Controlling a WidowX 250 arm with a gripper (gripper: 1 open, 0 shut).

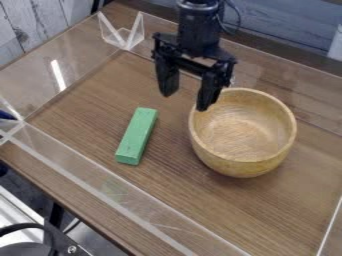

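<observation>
My dark gripper [190,78] hangs over the middle of the table at the top of the view, above and to the left of a round tan bowl [242,133]. Its fingers point down. They are open and hold nothing. A green bar [136,135] lies to the left of the bowl, below the gripper.
The wooden table [80,110] is largely bare on the left and at the lower right. A black cable and a dark object lie at the lower left corner.
</observation>
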